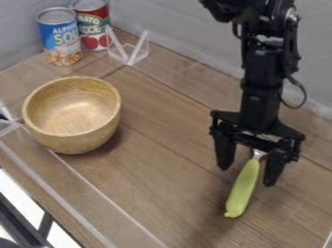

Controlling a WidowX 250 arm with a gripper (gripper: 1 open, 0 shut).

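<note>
A black gripper (249, 165) hangs over the right part of the wooden table, its fingers open and spread on either side of the upper, metal end of a utensil with a green handle. The utensil lies on the table, its handle pointing toward the front. To the left stands an empty wooden bowl (73, 135).
Two cans, a blue-labelled one (61, 41) and a red-labelled one (93, 21), stand at the back left. White walls border the back. The table's front left edge runs diagonally. The middle of the table is clear.
</note>
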